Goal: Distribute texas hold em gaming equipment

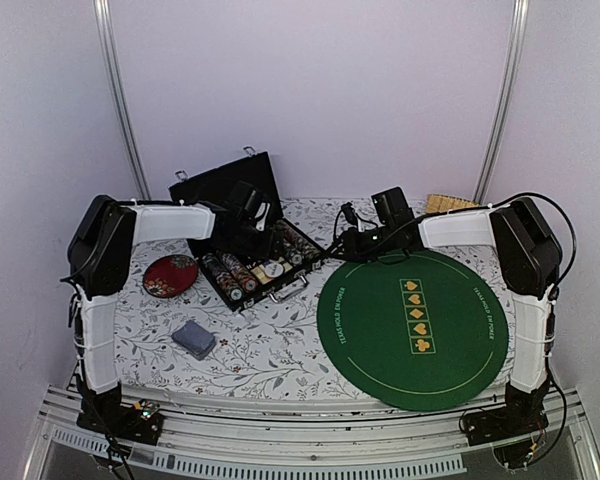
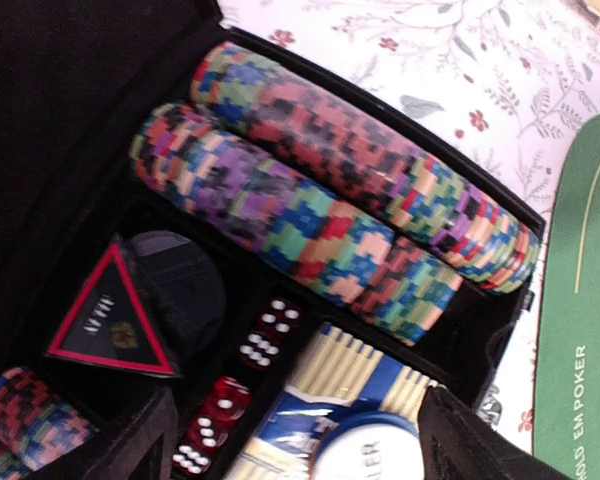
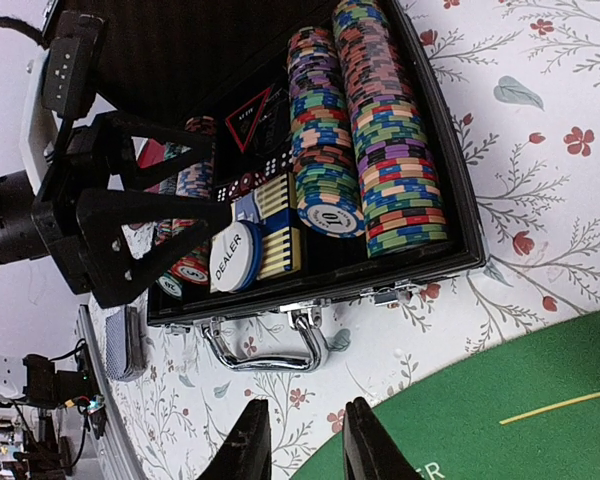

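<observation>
An open black case (image 3: 460,200) holds chip stacks (image 3: 395,170), dice (image 2: 215,412), cards (image 2: 320,370) and a white dealer button (image 3: 230,255). My left gripper hovers open over the case, nothing between its fingers. My right gripper is at the green poker mat's (image 1: 365,330) back-left edge, beside the case; its fingers stand somewhat apart, with nothing held.
A red round dish (image 1: 170,275) lies left of the case, and a blue-grey card deck (image 1: 194,338) at front left. A wooden slatted object (image 1: 448,202) stands at back right. The front middle of the table is clear.
</observation>
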